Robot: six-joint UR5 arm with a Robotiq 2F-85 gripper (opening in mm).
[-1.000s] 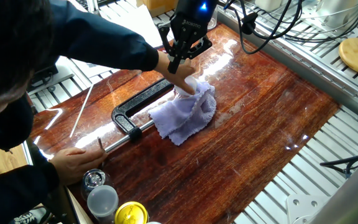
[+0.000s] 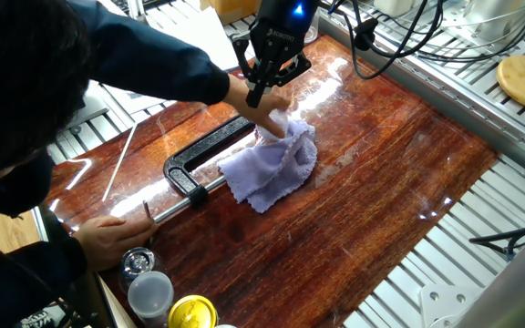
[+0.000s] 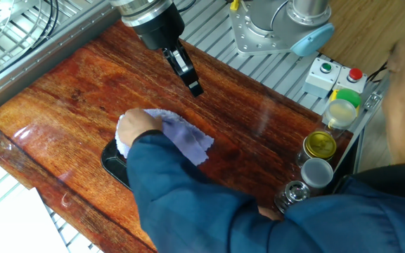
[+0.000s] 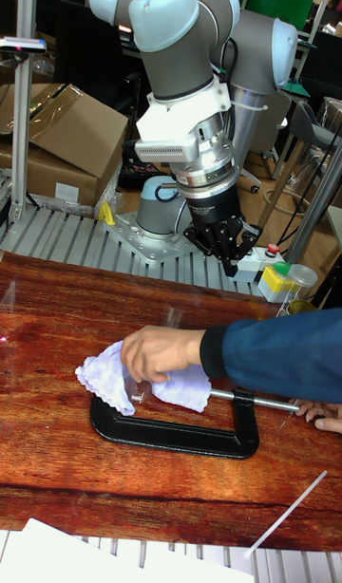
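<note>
My gripper hangs above the table, pointing down, its fingertips together and nothing seen between them. In exterior view 2 the gripper is over bare wood beside the cloth, apart from it. A lilac cloth lies crumpled over part of a black C-shaped clamp with a steel screw. A person's hand presses the cloth at the clamp. The person's other hand is at the end of the clamp's screw rod. Part of the clamp is hidden under cloth and hand.
Several jars, one with a yellow lid, stand along the table's edge near the person. A thin white stick lies near another edge. The person's arm reaches across the table. Much of the wooden top is clear.
The person's hand on the cloth has shifted slightly, and their head has moved a little. My gripper, the clamp and the jars stay where they were.
</note>
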